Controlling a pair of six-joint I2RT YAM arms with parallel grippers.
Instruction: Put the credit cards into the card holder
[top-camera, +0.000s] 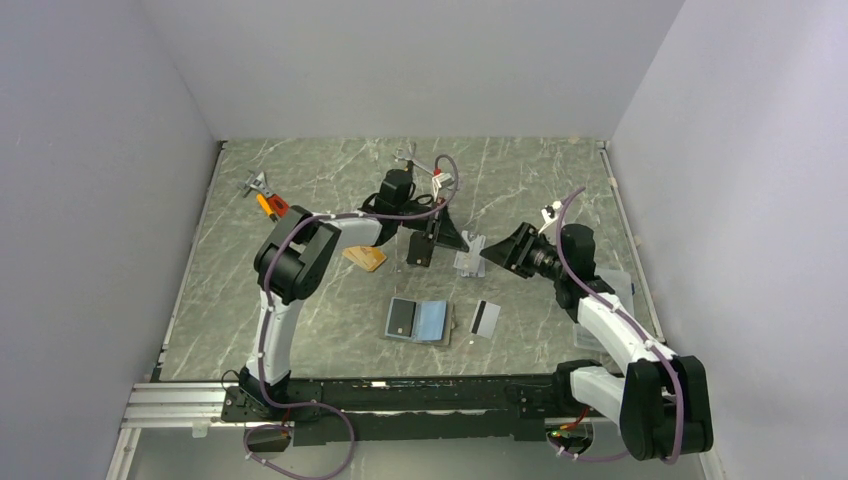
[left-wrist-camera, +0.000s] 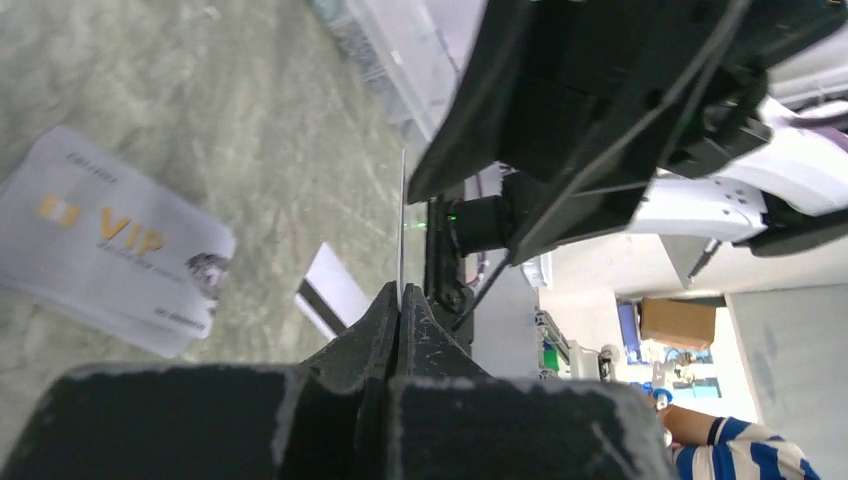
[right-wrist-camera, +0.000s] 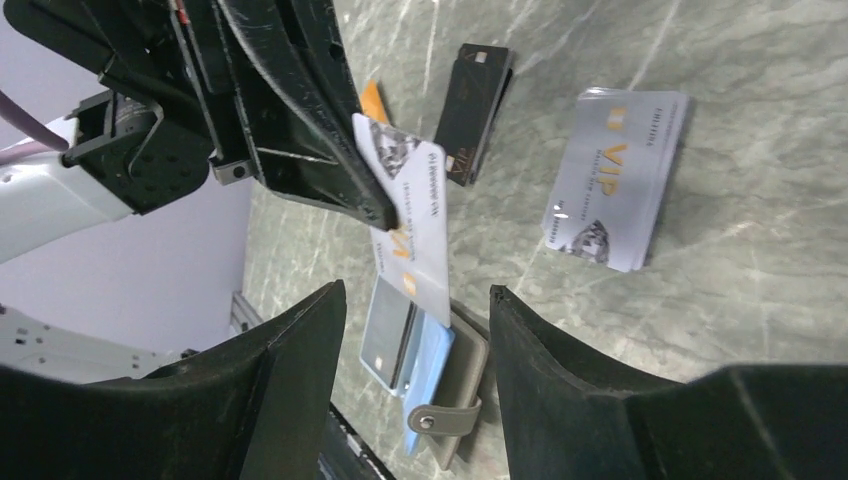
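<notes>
My left gripper (top-camera: 462, 243) is shut on a thin silver VIP card, held above the table and seen edge-on in the left wrist view. My right gripper stands open beside it, nothing between its fingers in the foreground. More VIP cards (right-wrist-camera: 615, 175) lie on the table below. A white card with a black stripe (top-camera: 485, 319) lies near the front. The open card holder (top-camera: 430, 320), with blue sleeve, lies front centre. A dark stack of cards (right-wrist-camera: 470, 100) and orange cards (top-camera: 365, 258) lie further left.
Pliers and orange-handled tools (top-camera: 268, 200) lie back left, wrenches (top-camera: 410, 157) at the back centre. A clear container (top-camera: 620, 285) sits at the right edge, partly under the right arm. The left and back-right table areas are largely bare.
</notes>
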